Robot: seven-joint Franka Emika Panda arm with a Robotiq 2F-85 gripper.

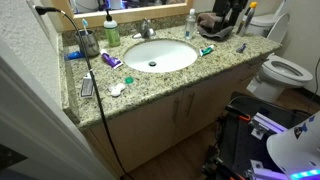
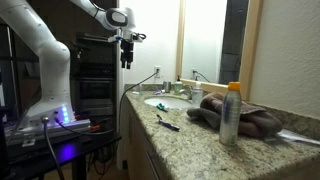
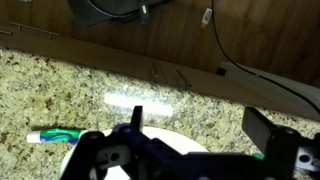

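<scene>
My gripper stands open over the counter's front edge and sink, with nothing between its fingers. In exterior view 2 the gripper [image 2: 126, 60] hangs high, well clear of the counter. The white oval sink [image 1: 160, 55] is set into the speckled counter [image 1: 150, 85]. A green and white tube [image 3: 57, 135] lies beside the sink; the same tube [image 1: 206, 50] shows right of the basin in exterior view 1. At the sink's left are a purple item [image 1: 110, 61] and a small white and green item [image 1: 118, 89]. A dark slim item [image 2: 168, 126] lies on the nearer counter.
A faucet [image 1: 147, 29], a green soap bottle [image 1: 112, 35] and a cup [image 1: 89, 44] line the back. A clear bottle [image 2: 230, 117] stands by a bunched dark towel [image 2: 258, 121]. The toilet [image 1: 285, 72] is beyond the counter's end.
</scene>
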